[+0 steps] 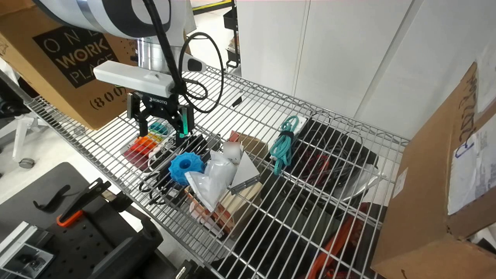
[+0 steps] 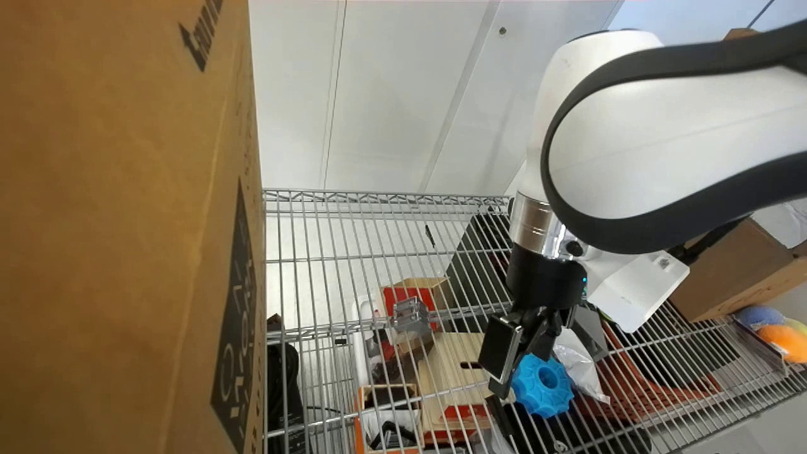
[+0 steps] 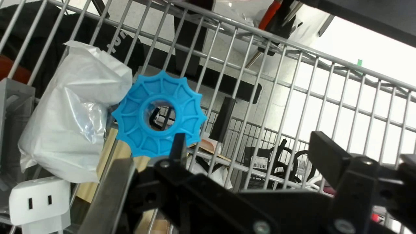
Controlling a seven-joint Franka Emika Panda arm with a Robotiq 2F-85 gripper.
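A blue, scalloped ring-like object with a round hole lies on the wire shelf. It touches a crumpled white plastic bag. Beside the bag are a white plug adapter and a grey angular piece. My gripper hangs above the shelf, up and to the left of the blue object in exterior view 1, its fingers wide apart and nothing between them. In the wrist view the blue object shows beyond one finger, which covers a little of its lower edge.
A large cardboard box stands at the left end of the shelf, another box at the right. A teal rope bundle lies toward the middle. Boxes and cables sit beneath the wires. The back strip of shelf is mostly clear.
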